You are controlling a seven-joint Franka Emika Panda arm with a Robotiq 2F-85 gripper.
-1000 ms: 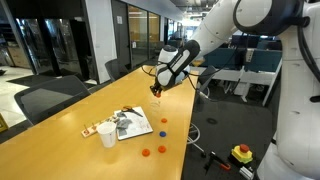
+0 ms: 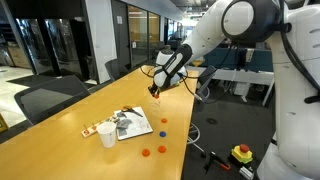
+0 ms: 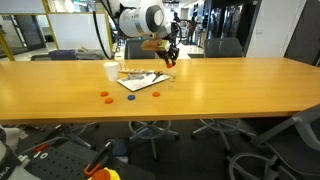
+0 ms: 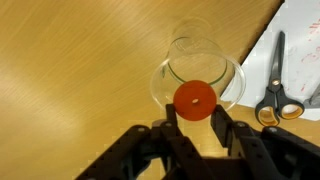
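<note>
My gripper is shut on a red-orange disc (image 4: 195,101), pinched between its fingertips. Beneath the disc in the wrist view is a clear glass (image 4: 186,53), its round rim encircling the disc from this angle. In exterior view 1 the gripper (image 2: 155,89) hangs over the table's far part, and the disc (image 2: 155,95) shows as a small red spot at its tips. Exterior view 2 has the disc (image 3: 169,64) below the gripper (image 3: 166,57). Whether the disc is above or within the glass's rim, I cannot tell.
Dark-handled scissors (image 4: 278,92) lie on white paper (image 4: 302,35) beside the glass. A white cup (image 2: 108,135) stands nearer the front. Several loose discs are on the table, including a blue one (image 2: 163,134) and red ones (image 2: 146,152). The table's right half (image 3: 250,90) is clear in exterior view 2.
</note>
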